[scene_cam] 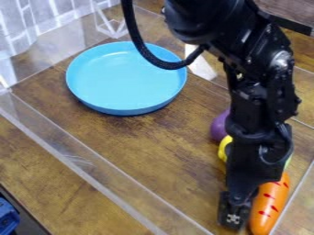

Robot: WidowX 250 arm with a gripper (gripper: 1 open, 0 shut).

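Observation:
My black gripper [240, 207] is low at the right front of the wooden table, its tip just left of an orange carrot [270, 205] with dark marks. A yellow object [225, 149] and a purple object [219, 126] sit behind, partly hidden by the gripper's body. I cannot tell how the fingers stand or whether anything is between them.
A blue plate [123, 73] lies at the back left. Clear plastic walls edge the wooden table [123, 165]. Its middle and front left are mostly bare. A blue object [6, 218] shows at the lower left corner.

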